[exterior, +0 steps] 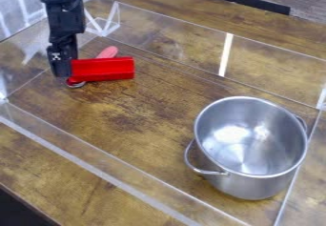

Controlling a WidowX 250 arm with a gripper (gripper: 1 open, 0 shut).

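My black gripper (pixel 63 60) is low at the upper left, right at the left end of a red block-like object (pixel 105 70); it is open, and its fingertips are partly hidden against that object. Behind and under the red object lies a pink-handled utensil (pixel 109 52), its metal end showing just below the red object. A large steel pot (pixel 249 149) with side handles stands at the lower right.
The wooden table (pixel 147 125) has clear room in the middle. Transparent strips or panels run around the work area, with a white tape line (pixel 226 53) near the back right.
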